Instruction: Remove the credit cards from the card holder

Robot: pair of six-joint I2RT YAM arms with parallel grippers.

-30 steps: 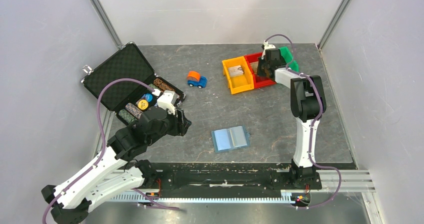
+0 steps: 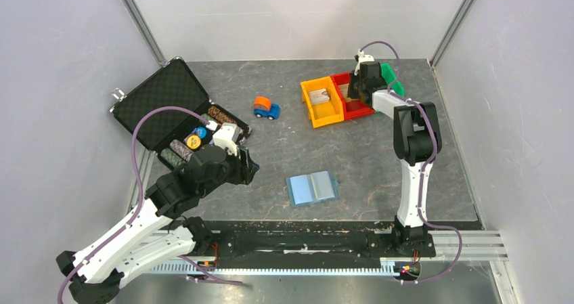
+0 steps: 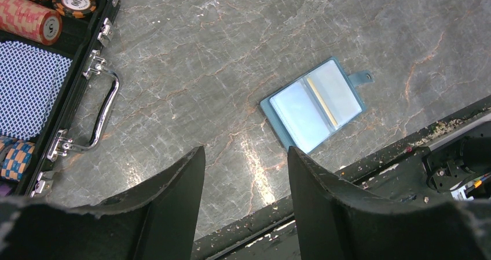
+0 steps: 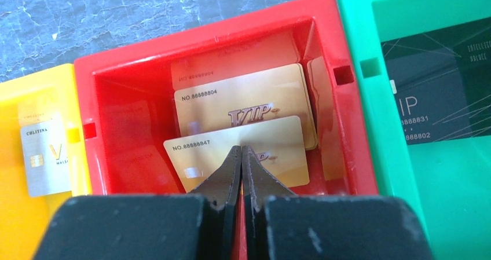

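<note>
The card holder [image 3: 312, 106] lies open and flat on the table, pale clear sleeves facing up. A narrow tan strip shows near its middle fold; whether that is a card edge is unclear. My left gripper is open and empty, above the table to the holder's left. Over the red bin [image 4: 130, 115] my right gripper is shut, and no card shows clamped between its fingertips. A gold VIP card [image 4: 249, 138] lies askew below those fingers, overlapping another gold card [image 4: 231, 95].
Against the red bin stand a yellow bin [image 2: 327, 113] with a silver card [image 4: 45, 158] and a green bin [image 4: 362, 34] with dark cards [image 4: 446, 80]. A poker-chip case [image 2: 162, 101] and toy truck [image 2: 267, 109] are at left. The table's middle is clear.
A tan patch still shows in the red bin by my right gripper. The right arm has shifted only slightly; the left arm and holder have stayed still.
</note>
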